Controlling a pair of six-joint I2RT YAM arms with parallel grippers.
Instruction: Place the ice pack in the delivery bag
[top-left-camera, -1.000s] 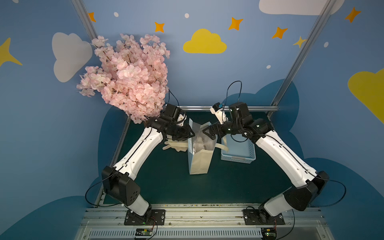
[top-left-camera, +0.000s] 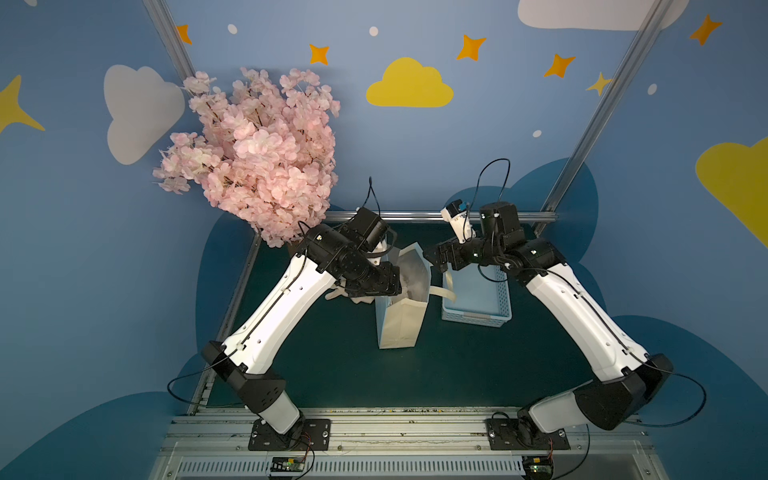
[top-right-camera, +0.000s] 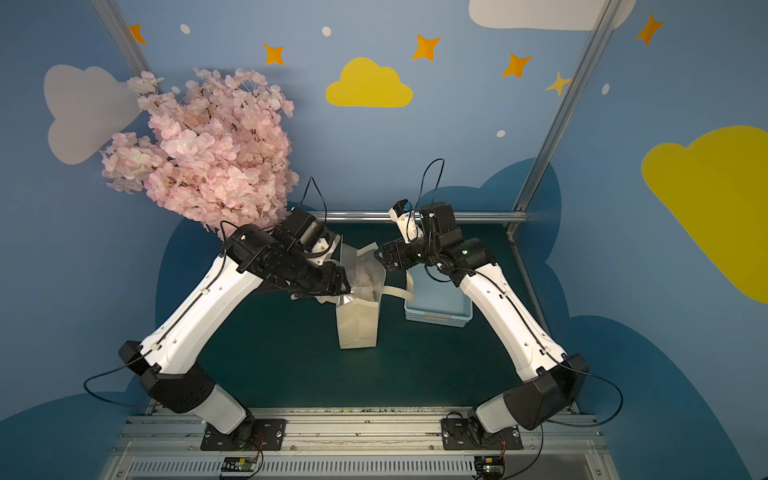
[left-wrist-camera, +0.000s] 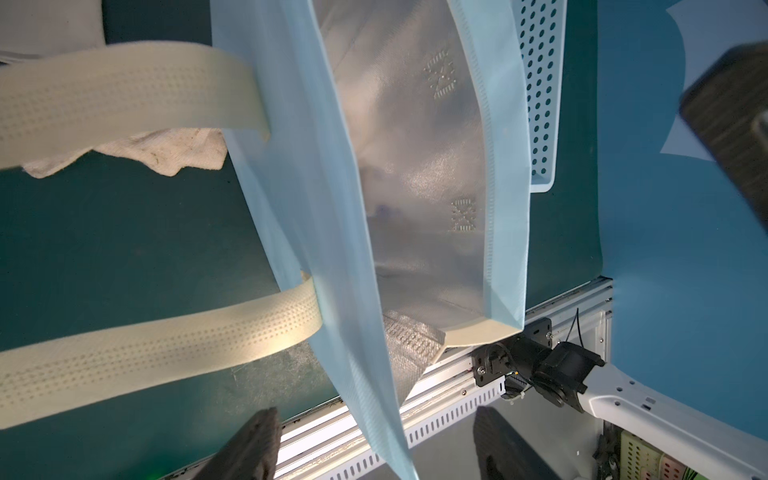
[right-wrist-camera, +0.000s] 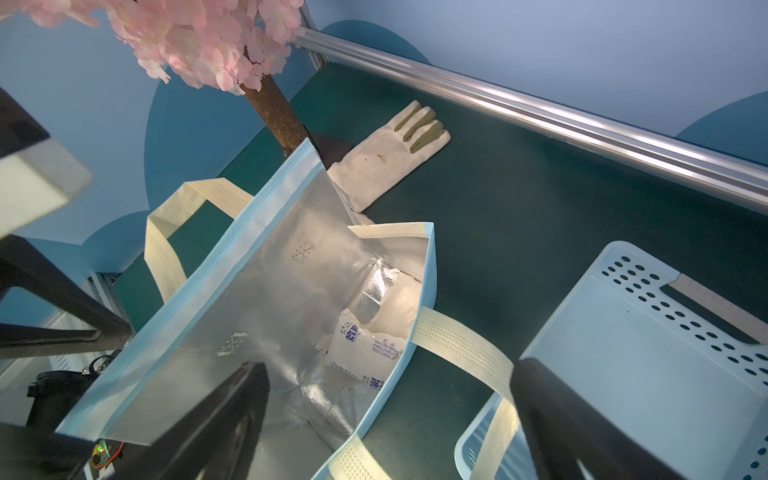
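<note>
The delivery bag (top-left-camera: 400, 324) stands upright in mid-table, silver-lined, its top open. In the right wrist view white printed ice packs (right-wrist-camera: 360, 352) lie inside it. My left gripper is open over the bag's blue left rim (left-wrist-camera: 328, 200), whose edge runs between the fingers; it does not appear gripped. My right gripper is open, above the bag's right side and its handle (right-wrist-camera: 456, 348), with nothing held.
A blue plastic basket (top-left-camera: 480, 304) sits right of the bag. A white glove (right-wrist-camera: 376, 164) and a blossom tree (top-left-camera: 256, 152) are behind and left. The front table area is clear.
My left arm has moved right and up, nearer the bag's opening. The right arm drew back to the right in the last second.
</note>
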